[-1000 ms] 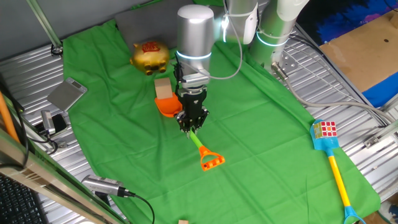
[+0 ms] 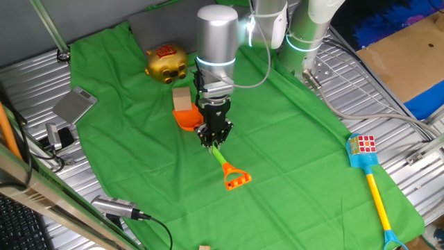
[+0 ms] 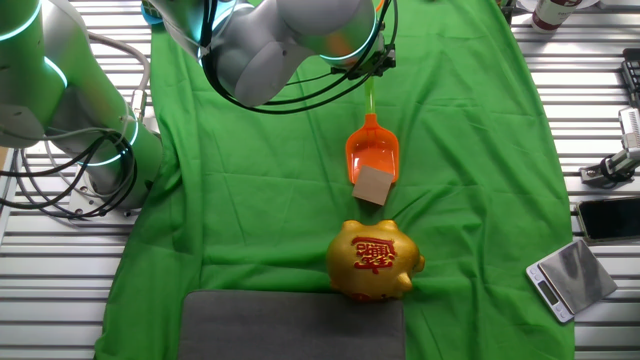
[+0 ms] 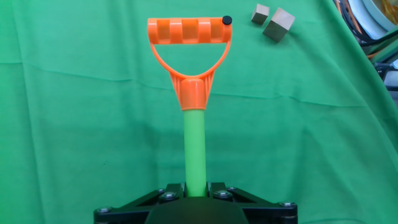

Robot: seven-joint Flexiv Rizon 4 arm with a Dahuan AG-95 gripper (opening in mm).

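Note:
A toy shovel with a green shaft [image 4: 195, 146] has an orange grip [image 4: 189, 31] and an orange scoop [image 3: 372, 150]. My gripper is shut on the shaft, its fingers close against both sides of it. In exterior view 1 the gripper [image 2: 214, 141] points down at the shaft, between the orange grip [image 2: 236, 178] and the scoop [image 2: 186, 119]. A tan block [image 3: 372, 186] lies over the scoop's front end; whether it rests inside or on the lip, I cannot tell.
A golden piggy bank [image 2: 166, 64] stands beyond the block, before a dark grey slab [image 3: 290, 325]. Off to the right lies a blue and yellow shovel [image 2: 375, 194] bearing a puzzle cube [image 2: 362, 144]. Two small blocks [image 4: 278, 25] sit past the grip. Green cloth [image 2: 291, 187] is clear between them and the grip.

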